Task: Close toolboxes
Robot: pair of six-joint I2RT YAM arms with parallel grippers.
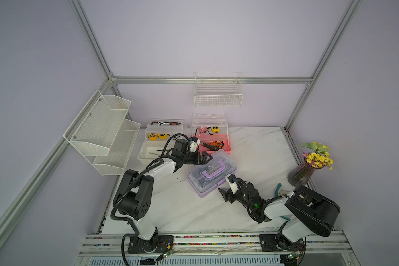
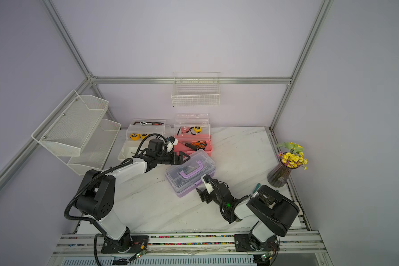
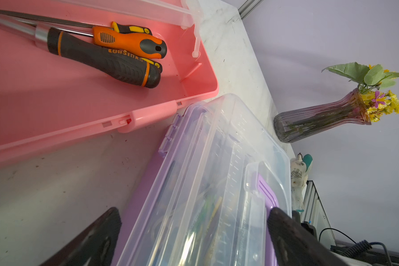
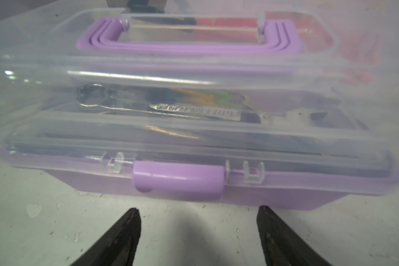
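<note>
A toolbox with a purple base and a clear lid (image 1: 199, 179) lies turned at an angle mid-table, its lid down over the base. In the right wrist view its purple front latch (image 4: 178, 179) faces my right gripper, whose fingers stand apart, empty, just in front of the box. My left gripper is open above the toolbox's back-left side, nothing held. Behind, a pink toolbox (image 3: 75, 99) has its lid up, with screwdrivers (image 3: 115, 64) inside. A white toolbox (image 1: 145, 153) to its left is open too, partly hidden by my left arm.
A vase of flowers (image 1: 300, 172) stands at the right edge, with gloves (image 1: 278, 190) near it, mostly behind my right arm. Wire shelves (image 1: 106, 137) hang at left. The front-middle table is clear.
</note>
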